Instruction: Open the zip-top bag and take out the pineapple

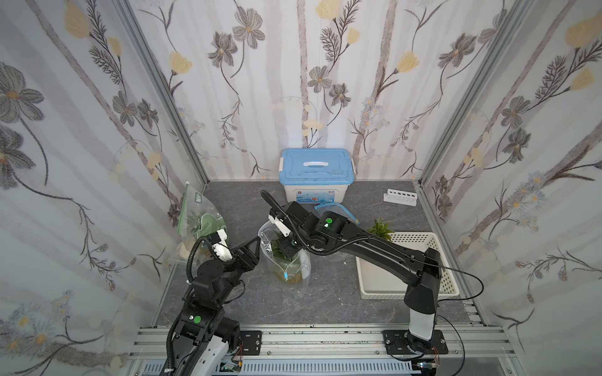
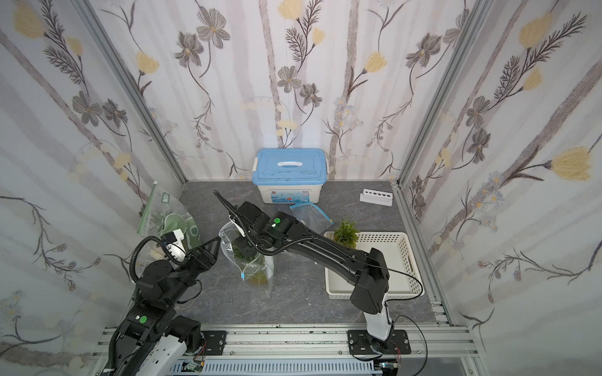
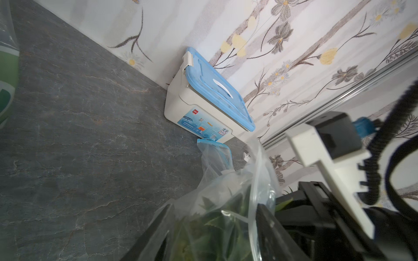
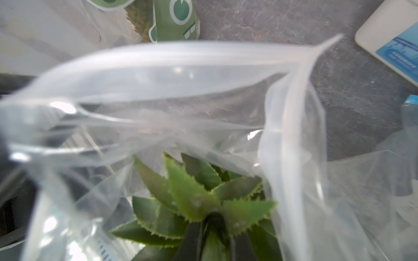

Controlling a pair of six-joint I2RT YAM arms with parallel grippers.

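Note:
The clear zip top bag (image 4: 287, 143) stands with its mouth open, the pineapple (image 4: 191, 204) still inside it. Deep among the spiky green leaves, my right gripper is shut on the pineapple's crown. My left gripper has its fingers (image 3: 278, 237) spread apart, with part of the bag's rim between them but not pinched. Seen from above, the left gripper sits just left of the bag (image 1: 301, 269). The right arm's end covers much of the bag's mouth there, and the pineapple's body shows only faintly through the plastic.
Another bag, with a green print (image 1: 210, 222), leans at the left wall. A blue-lidded box (image 1: 315, 169) stands behind, with an empty-looking blue-edged bag (image 1: 338, 210) before it. On the right is a white basket (image 1: 432, 241) with a green plant (image 1: 380, 228) at its corner.

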